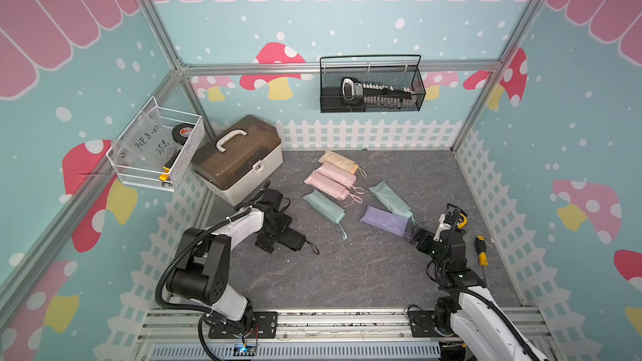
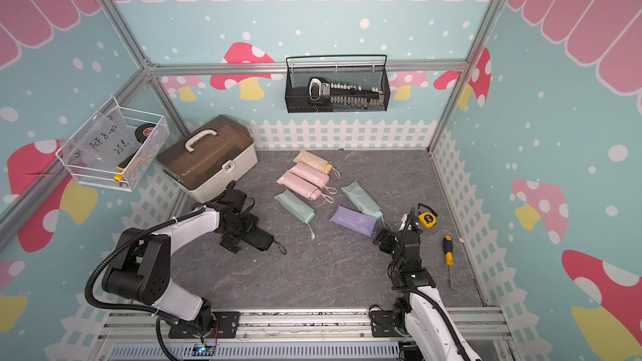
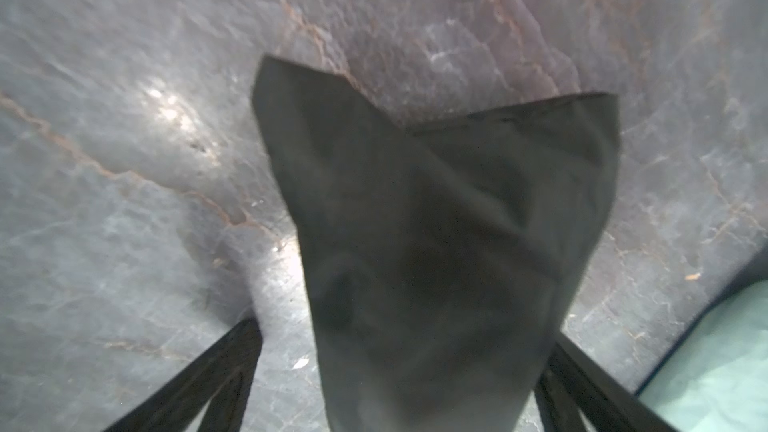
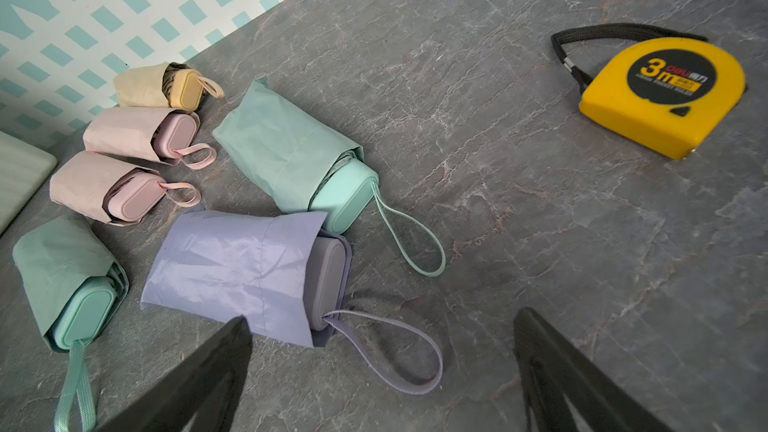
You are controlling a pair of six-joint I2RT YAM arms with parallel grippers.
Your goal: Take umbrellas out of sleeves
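Observation:
In the top left view, my left gripper (image 1: 271, 230) points down over the black sleeved umbrella (image 1: 292, 238), its fingers open. The left wrist view shows the black sleeve (image 3: 448, 272) between the spread fingers, its end flat and creased. My right gripper (image 1: 418, 239) stands open and empty, near the purple sleeved umbrella (image 4: 236, 268). Beyond that lie a mint umbrella (image 4: 292, 148) and a green one (image 4: 70, 280). Two pink umbrellas (image 1: 336, 173) (image 1: 326, 185) and a yellow one (image 1: 339, 161) lie behind, all with handle ends showing from their sleeves.
A brown-lidded toolbox (image 1: 238, 157) stands behind my left arm. At the right are a yellow tape measure (image 4: 664, 96) and a screwdriver (image 1: 481, 252). A white basket (image 1: 157, 147) and a black basket (image 1: 371, 87) hang on the walls. The front middle floor is clear.

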